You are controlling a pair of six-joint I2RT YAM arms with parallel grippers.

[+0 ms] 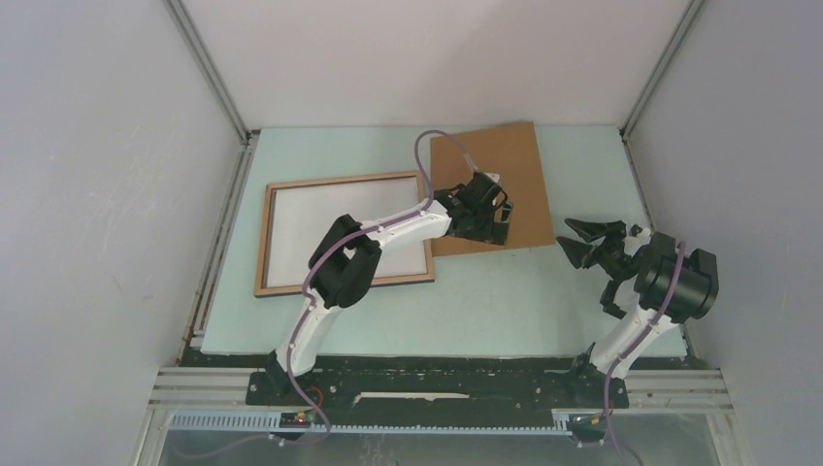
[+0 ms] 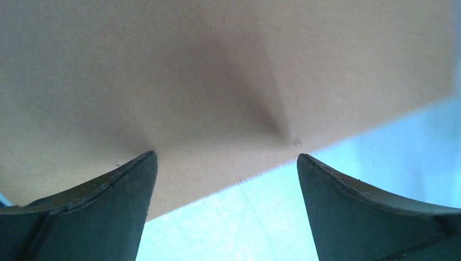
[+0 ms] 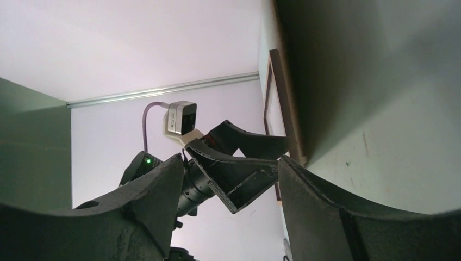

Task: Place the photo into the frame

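On the left half of the table lies a wooden-rimmed frame (image 1: 264,238) with a pale, blank inside. A brown board (image 1: 524,165) lies against its right side. No printed picture shows. My left gripper (image 1: 501,223) is over the board. In the left wrist view its fingers (image 2: 92,209) stand wide apart, above the board's front edge, with nothing between them. My right gripper (image 1: 563,236) is beside the board's front right corner. Its fingers (image 3: 321,212) are apart in the right wrist view, with nothing seen held. Whether they touch the board, I cannot tell.
Bare pale table (image 1: 495,311) stretches in front of the board and frame. Walls stand behind and at both sides. The left arm (image 1: 354,257) crosses over the frame's right part.
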